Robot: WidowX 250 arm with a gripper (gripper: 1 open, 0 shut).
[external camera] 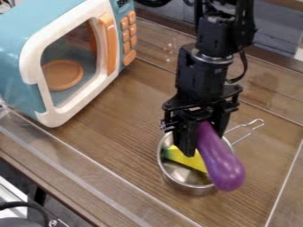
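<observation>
A long purple eggplant (221,164) hangs from my black gripper (196,126), which is shut on its upper end and holds it tilted over a small steel pot (179,178) with a wire handle. A yellow object (185,157) lies in the pot, partly hidden behind the eggplant and gripper.
A toy microwave (34,53) in light blue and white stands at the upper left, with an orange disc inside. The wooden counter (124,133) is clear left of the pot. A dark cable and other items sit below the counter's edge at lower left.
</observation>
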